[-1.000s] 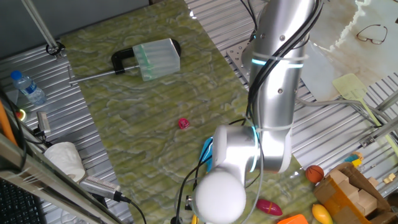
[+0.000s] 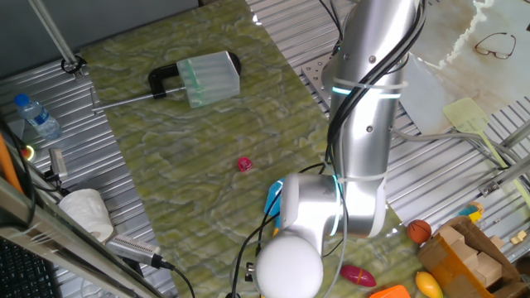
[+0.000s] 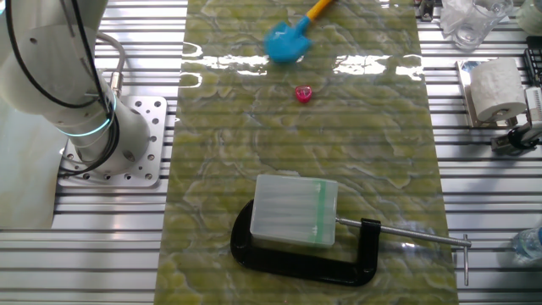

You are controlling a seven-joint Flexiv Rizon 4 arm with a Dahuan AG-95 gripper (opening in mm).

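The arm (image 2: 368,124) reaches over the green marbled mat, and its white wrist (image 2: 290,265) covers whatever lies below it in exterior view 1. No fingers of my gripper can be made out in either view. A blue shovel (image 3: 288,42) with a yellow handle is held by my gripper above the mat; in exterior view 1 the wrist hides most of it. Alone on bare mat sits a small pink-red object (image 3: 303,94). A translucent box (image 3: 292,210) with a green stripe rests against a black C-clamp (image 3: 313,267), whose screw points toward the mat's edge.
Beside the wrist lie a dark red oval toy (image 2: 358,276), an orange item (image 2: 389,292) and a yellow fruit (image 2: 428,285). A cardboard box (image 2: 465,261) and small basketball (image 2: 418,231) stand off the mat. A paper roll (image 3: 498,89) sits opposite. The mat's middle is mostly clear.
In exterior view 1 the wrist has shifted slightly left and the forearm has swung a little. The objects on the mat have stayed where they were.
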